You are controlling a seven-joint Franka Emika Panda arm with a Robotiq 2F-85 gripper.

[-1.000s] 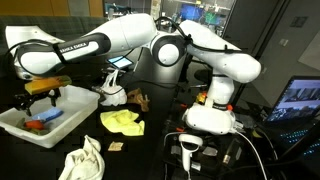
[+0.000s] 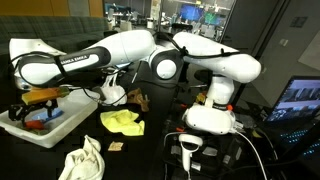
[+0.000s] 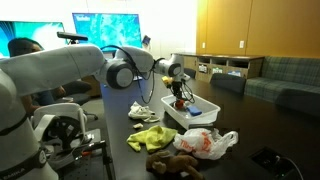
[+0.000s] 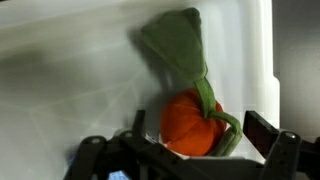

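Note:
Inside the white bin [image 2: 73, 124] at the left of the table lies an orange-red, round toy [image 4: 190, 125] with a green stem and leaf [image 4: 175, 42]. My gripper is open above it, its dark fingertips [image 4: 262, 130] on either side of the toy in the wrist view. Nothing is gripped. A blue item [image 2: 46, 112] lies in the bin beside the toy; only a corner of it shows at the bottom of the wrist view.
On the dark table outside the bin are a yellow-green cloth [image 3: 151, 138], a white cloth [image 2: 83, 161], a brown soft thing [image 3: 180, 164] and a white plastic bag [image 3: 208, 143]. Bare tabletop lies to the right of the bin [image 3: 260, 115].
Over the last second my gripper has moved left and down, from above the bin to low over the toy. The bin and the cloths have stayed in place.

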